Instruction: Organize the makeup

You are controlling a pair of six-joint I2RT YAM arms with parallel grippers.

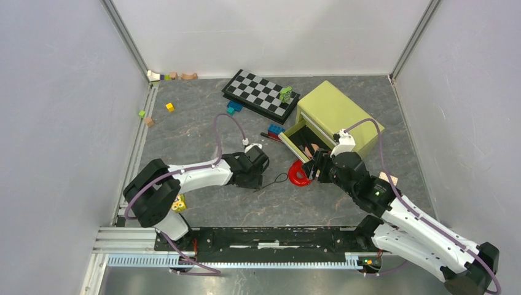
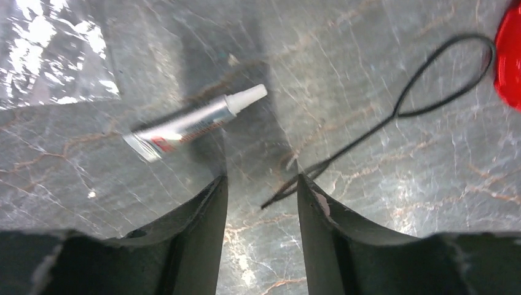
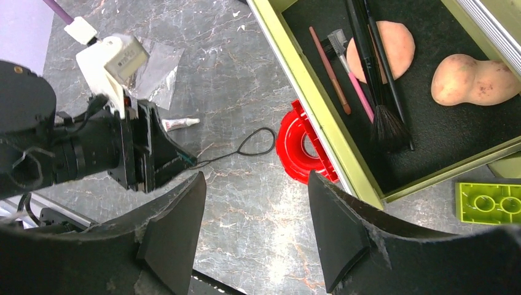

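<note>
A small silver tube (image 2: 184,126) with a white nozzle lies on the floor just beyond my left gripper, whose part-open fingers have nothing held between them; a black looped cord (image 2: 411,112) lies alongside. In the right wrist view the green cabinet's open drawer (image 3: 300,77) holds brushes (image 3: 368,67), a round sponge (image 3: 398,46) and a peanut-shaped sponge (image 3: 473,80). My right gripper hangs open at the drawer's near corner, empty.
A red ring (image 3: 292,147) sits against the drawer's front. A clear bag (image 2: 55,67) lies beyond the tube. A chessboard (image 1: 258,92) and loose blocks are at the back; the left floor is fairly clear.
</note>
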